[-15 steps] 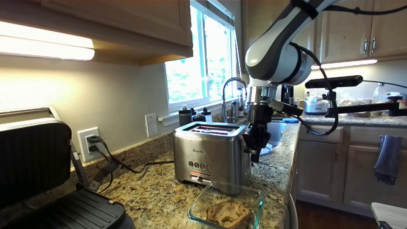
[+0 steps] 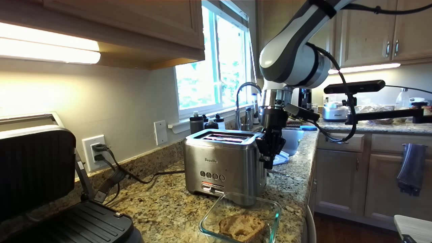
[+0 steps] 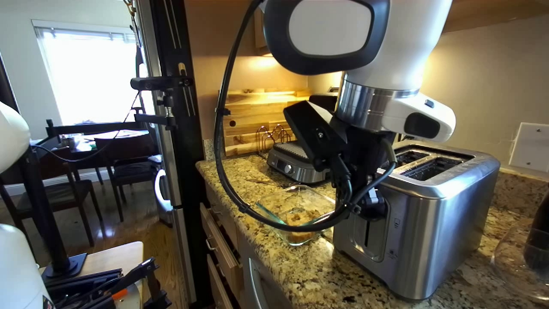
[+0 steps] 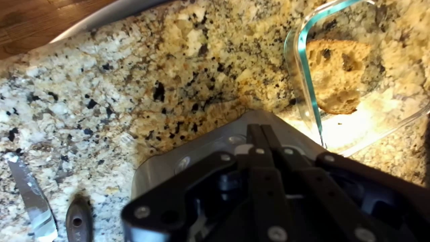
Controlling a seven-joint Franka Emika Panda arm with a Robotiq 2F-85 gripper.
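The steel toaster (image 2: 220,166) stands on the granite counter, its top slots showing dark in the second exterior view. Close against its end face is my gripper (image 2: 268,165), fingers pointing down. In the wrist view the two dark fingers (image 4: 254,137) lie side by side, so the gripper is shut, with nothing visible between them. The second exterior view shows it over the upper part of the vertical lever slot (image 3: 367,234); the lever itself is hidden, and contact cannot be told. A slice of bread (image 4: 336,76) lies in a glass dish (image 2: 276,220) beside the toaster.
An open grill (image 2: 87,222) sits at the left in the first exterior view. A knife blade (image 4: 34,201) and a dark handle (image 4: 79,219) lie on the counter near the toaster. The counter's front edge (image 4: 80,30) runs close by.
My gripper has shifted slightly left, closer to the toaster's end face, and its fingertips sit a touch higher. Toaster, dish and bread have not moved.
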